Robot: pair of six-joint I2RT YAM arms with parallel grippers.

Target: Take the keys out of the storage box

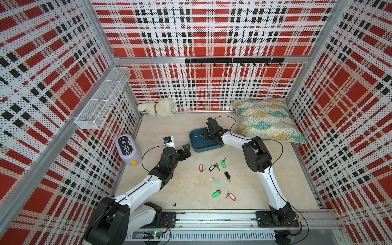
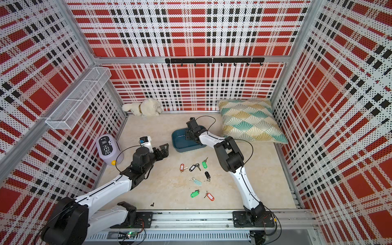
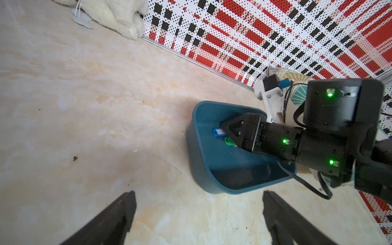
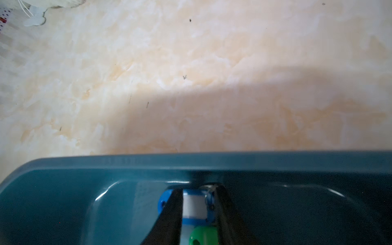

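Note:
The teal storage box (image 3: 196, 147) stands mid-table. Inside it, in the right wrist view, a blue key tag (image 4: 194, 206) with a metal ring lies beside a green tag (image 4: 202, 236). My right gripper reaches down into the box over these tags, fingertips part open around the blue tag; I cannot tell whether they touch it. My left gripper stands open left of the box, nothing between its fingers. Several keys with tags lie on the table in front, among them a red one (image 1: 232, 196) and a black one (image 1: 227, 175).
A pillow (image 1: 269, 118) fills the back right, a white plush toy (image 1: 163, 107) the back left. A lilac sign object (image 1: 127, 149) stands at left, below a wire basket (image 1: 102, 98). The table left of the box is clear.

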